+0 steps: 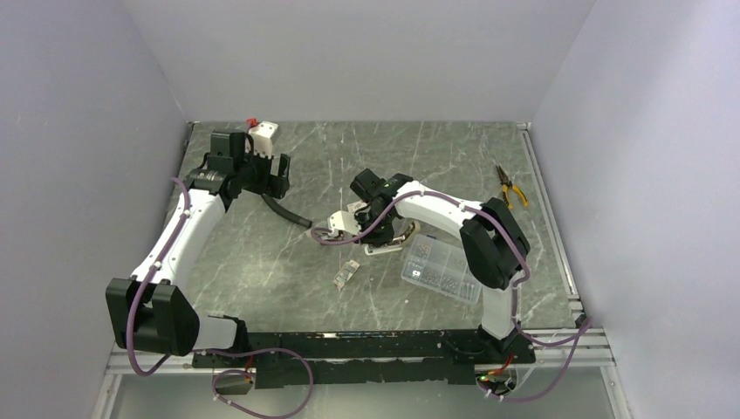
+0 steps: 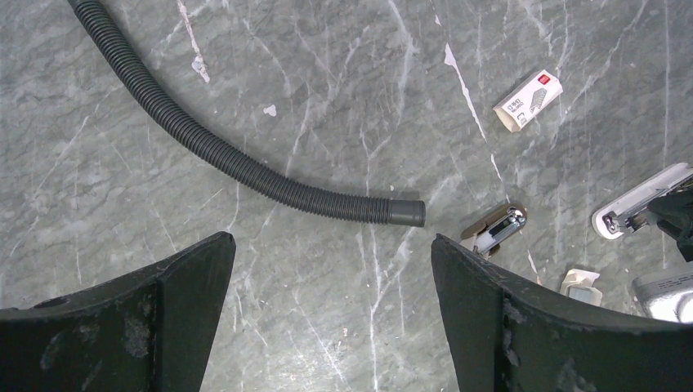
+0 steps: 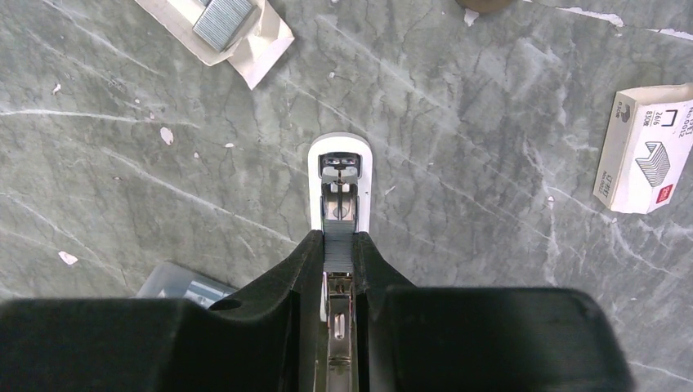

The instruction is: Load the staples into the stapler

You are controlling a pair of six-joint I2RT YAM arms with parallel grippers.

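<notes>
The stapler lies opened on the table, its white base (image 3: 365, 175) and metal channel visible in the right wrist view. A grey strip of staples (image 3: 338, 251) sits over that channel, in line with it. My right gripper is shut on the strip, a fingertip on each side. Whether the strip rests fully down in the channel I cannot tell. From above, the right hand hides most of the stapler (image 1: 384, 250). My left gripper (image 1: 281, 175) hangs open at the back left, with nothing between its fingers.
An opened box with staples (image 1: 346, 274) lies in front of the stapler. A white staple box (image 2: 529, 100), a metal staple remover (image 2: 494, 231) and a black hose (image 2: 270, 181) lie nearby. A clear compartment case (image 1: 441, 266) is close on the right; pliers (image 1: 510, 185) lie farther right.
</notes>
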